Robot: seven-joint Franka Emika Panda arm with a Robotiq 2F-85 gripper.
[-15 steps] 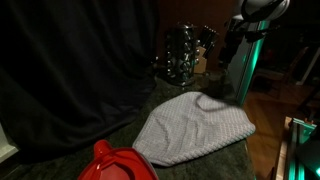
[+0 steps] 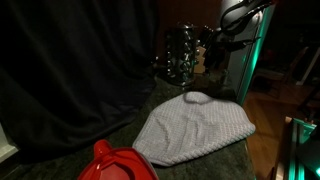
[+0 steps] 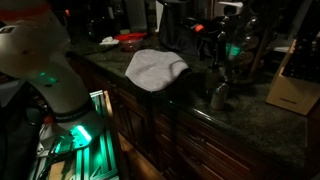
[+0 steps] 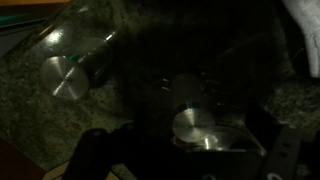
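Observation:
In the wrist view my gripper stands open, its dark fingers spread along the lower edge. A container with a round silver top lies in the view between the fingers; whether they touch it cannot be told. To the left is a second metal-topped clear container. A small container stands on the dark counter in exterior view 2. The grey-white cloth lies spread on the counter, and its edge shows at the wrist view's upper right. The gripper is dark and hard to make out in exterior view 1.
A red lidded pot sits at the near left of exterior view 1. Behind the cloth stands a dark glossy rack. A wooden block stands at the right of exterior view 2.
In exterior view 1 my arm has come leftward and lower from the upper right, toward the back of the counter. The cloth and red pot have not moved.

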